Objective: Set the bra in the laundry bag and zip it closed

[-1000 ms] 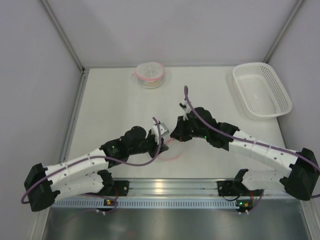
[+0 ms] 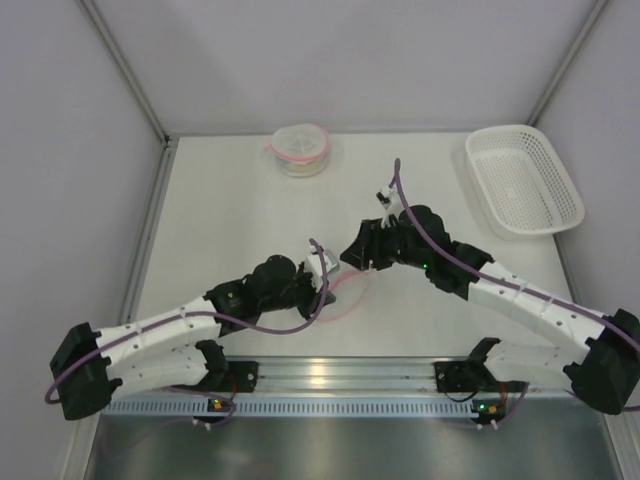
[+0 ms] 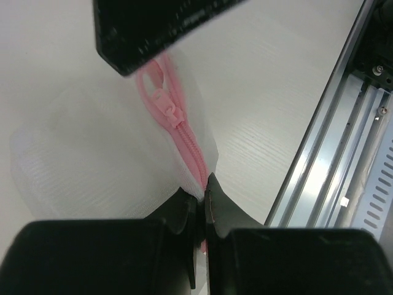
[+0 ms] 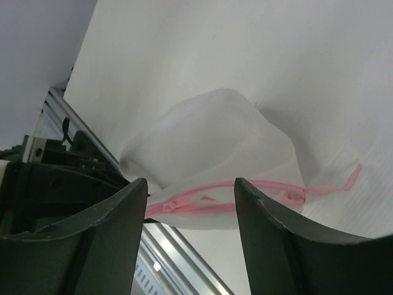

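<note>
A white mesh laundry bag with a pink zip lies at the table's front middle. My left gripper is shut on the end of the zip band, pinching pink tape and white mesh. Further along, the pink zip slider shows in the left wrist view. Above the bag, my right gripper hangs with its fingers apart; in the right wrist view the pink zip runs across beyond them, not gripped. I cannot make out a bra in any view.
At the table's back stands a second mesh bag with pink trim and something pale beneath its top. A white perforated basket sits at the back right. The table is bare between them and at the left.
Over the last second my right gripper went up and toward the back, and a little right; its fingers have opened. The left gripper went slightly down.
</note>
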